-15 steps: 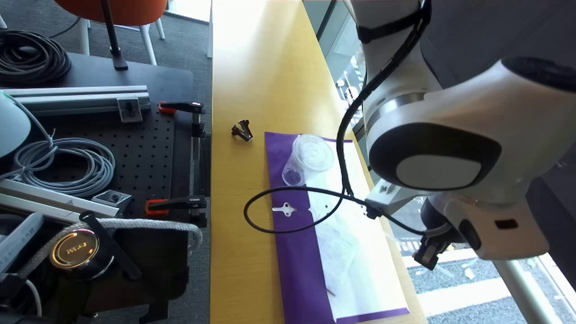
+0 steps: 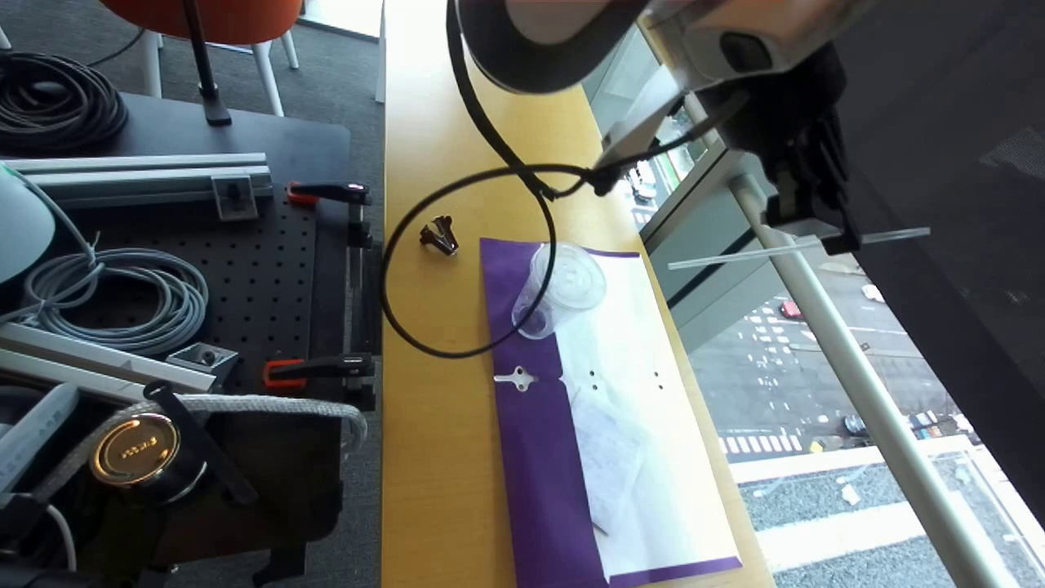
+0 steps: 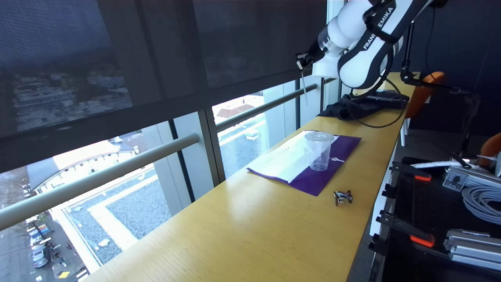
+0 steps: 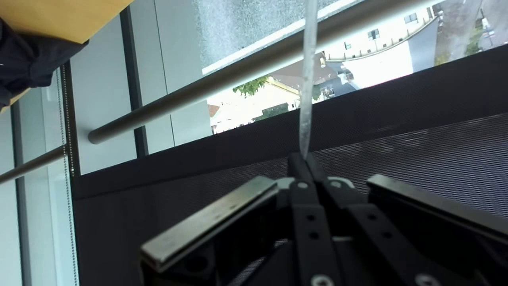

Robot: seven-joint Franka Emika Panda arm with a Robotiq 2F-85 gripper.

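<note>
A thin translucent straw (image 4: 308, 81) is pinched at the tips of my gripper, which is shut on it. In the wrist view the straw points away from the fingertips, towards the window rail. From the first exterior view, the gripper (image 2: 818, 235) is high by the window, with the straw (image 2: 725, 258) sticking out on both sides. The other exterior view has the straw (image 3: 304, 89) hanging down from the gripper (image 3: 301, 66). A clear plastic cup with a lid (image 3: 319, 150) stands upright on a purple and white sheet (image 3: 345, 146), well apart from the straw.
A brown staple remover (image 2: 440, 235) lies on the wooden table (image 2: 441, 441) near the sheet. The window rail (image 2: 852, 353) and dark blind (image 3: 155, 70) are close to the arm. Dark cloth (image 3: 361, 107) lies farther back. The table's near end is clear in the second exterior view.
My arm has swung up and back along the window in the first exterior view. The gripper is higher, and the straw shows clearly now. The cup, sheet and staple remover have stayed put.
</note>
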